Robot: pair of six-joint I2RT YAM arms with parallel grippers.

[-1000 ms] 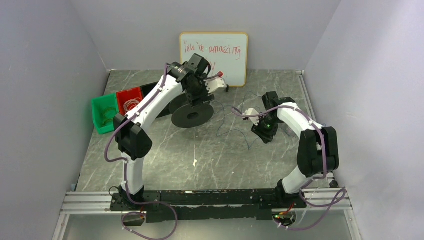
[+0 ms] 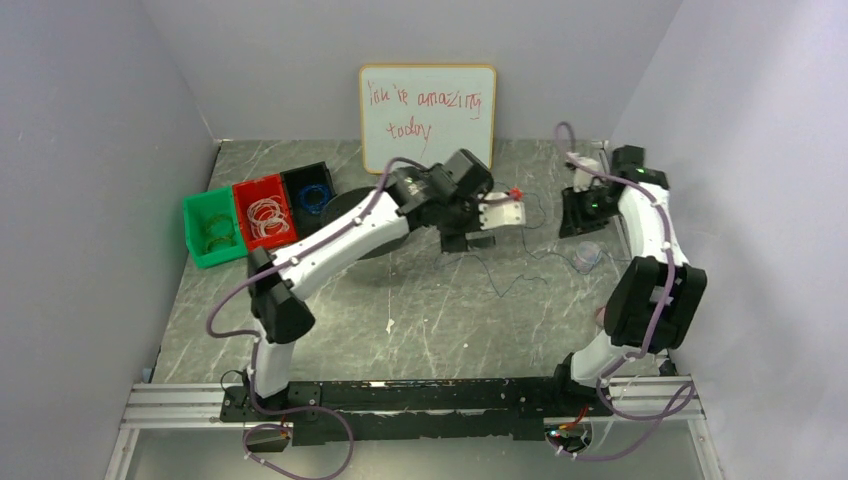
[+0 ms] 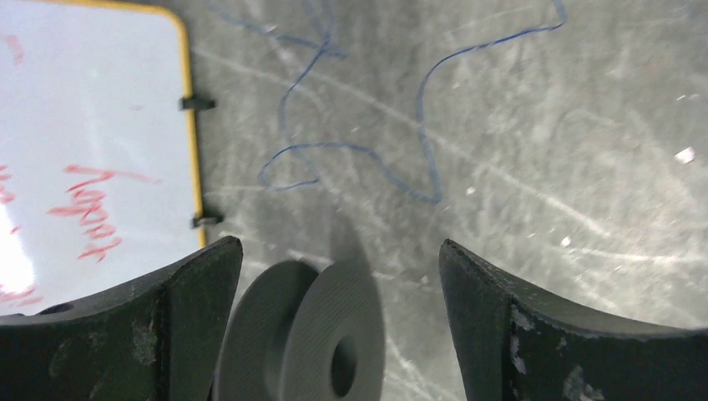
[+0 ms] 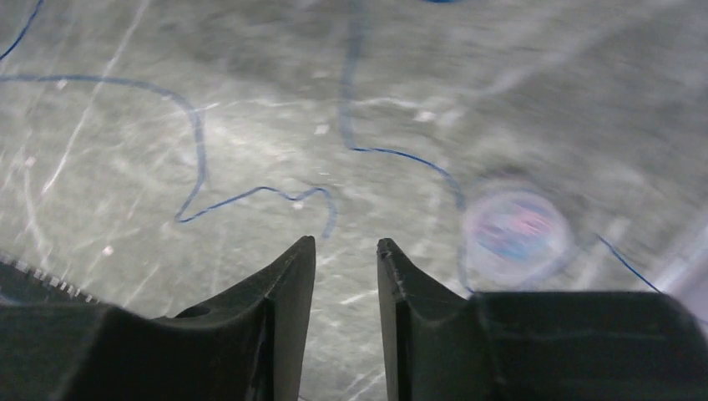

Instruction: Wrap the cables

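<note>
A thin blue cable [image 2: 505, 288] lies in loose bends on the grey table; parts of it run through the left wrist view as a blue line [image 3: 426, 150] and the right wrist view as a blue strand [image 4: 200, 142]. My left gripper is open above the table, gripping nothing. The dark two-disc spool [image 3: 330, 334] shows lower down between its fingers; from above, the left arm covers much of it. On the right side, my right gripper has a narrow gap between its fingertips, with only table visible there. A cable end lies just beyond it.
A clear round object [image 4: 516, 234] sits close to the right gripper, with cable passing by it. Green [image 2: 205, 250], red [image 2: 243, 195] and black [image 2: 293, 182] bins stand back left. A whiteboard [image 2: 440, 85] leans at the back. The front middle is clear.
The left arm has swung right, over the spool and across the cable. My right gripper has moved right and back, close to the clear round object.
</note>
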